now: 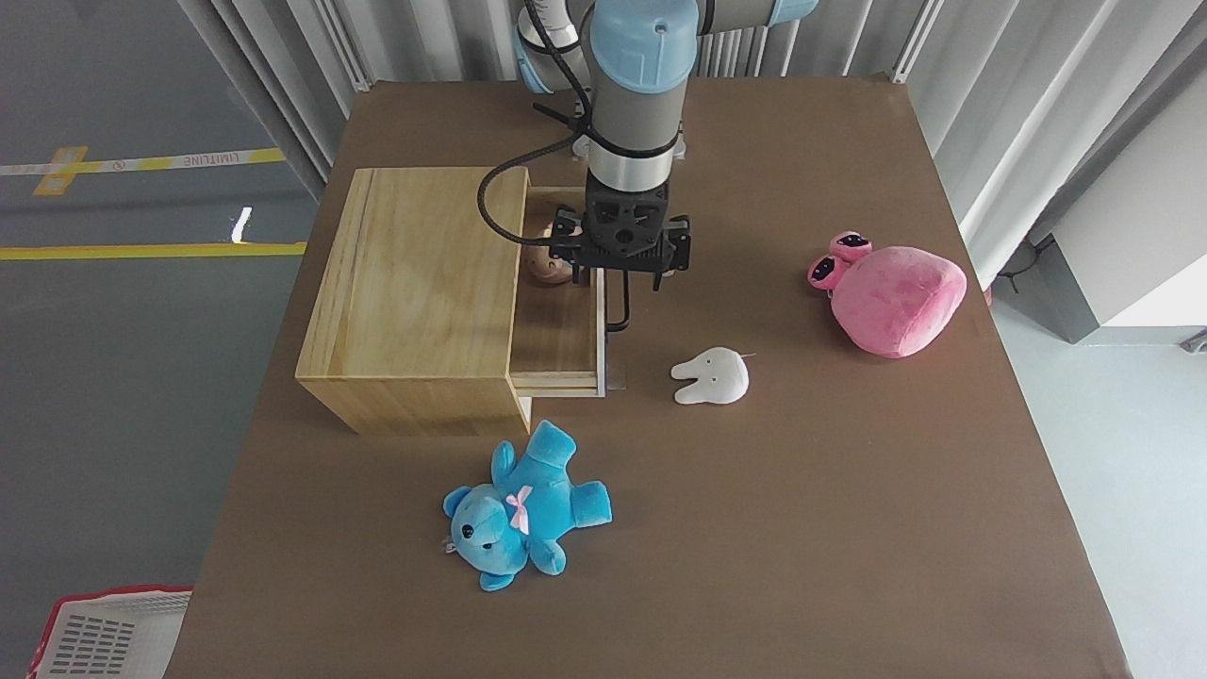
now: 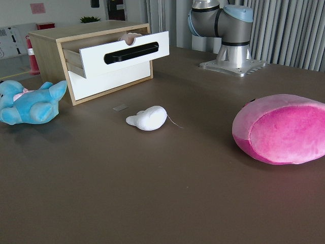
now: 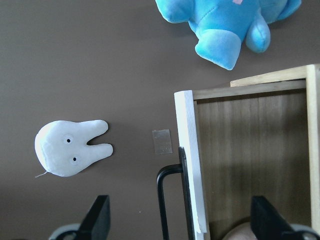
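My gripper (image 1: 622, 272) hangs over the open top drawer (image 1: 554, 339) of the wooden cabinet (image 1: 413, 283). In the wrist view its fingers stand wide apart, one over the drawer, one outside past the black handle (image 3: 162, 195). A brown round toy (image 1: 540, 270) lies in the drawer, partly hidden by the gripper. A white rabbit-head plush (image 1: 713, 379) lies on the table right of the cabinet.
A blue bear (image 1: 526, 509) lies in front of the cabinet. A pink plush (image 1: 894, 300) sits at the right. The brown table (image 1: 849, 509) is clear at front right.
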